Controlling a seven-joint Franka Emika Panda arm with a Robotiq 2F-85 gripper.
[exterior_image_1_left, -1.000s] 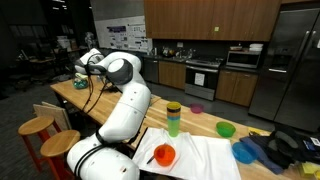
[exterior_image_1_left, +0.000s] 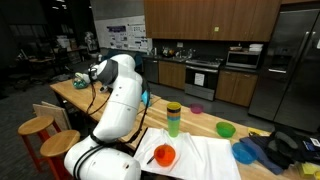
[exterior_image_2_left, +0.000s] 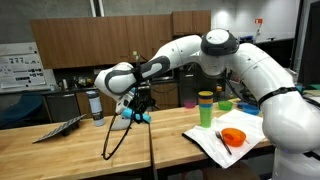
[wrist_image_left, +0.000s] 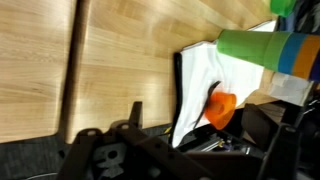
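Note:
My gripper is open in the wrist view, with its two dark fingers apart and nothing held between them. In the second exterior view, the gripper (exterior_image_2_left: 136, 106) hangs above the wooden table, near a light blue item (exterior_image_2_left: 131, 117); whether they touch is unclear. An orange bowl (exterior_image_1_left: 164, 155) lies on a white cloth (exterior_image_1_left: 205, 155), a dark utensil beside it. Beside it stands a tall green, yellow and blue stack (exterior_image_1_left: 173, 120), which appears at the upper right of the wrist view.
A green bowl (exterior_image_1_left: 225, 129), a blue bowl (exterior_image_1_left: 244, 152) and a pinkish-red round item (exterior_image_1_left: 196, 109) lie on the table's far side. Dark items (exterior_image_1_left: 285, 148) crowd its right end. Left of the gripper lies a dark flat object (exterior_image_2_left: 64, 127); bare wood surrounds it.
My forearm and wrist have come down and slightly right in the first exterior view. The bowls, the stack and the cloth have stayed in place.

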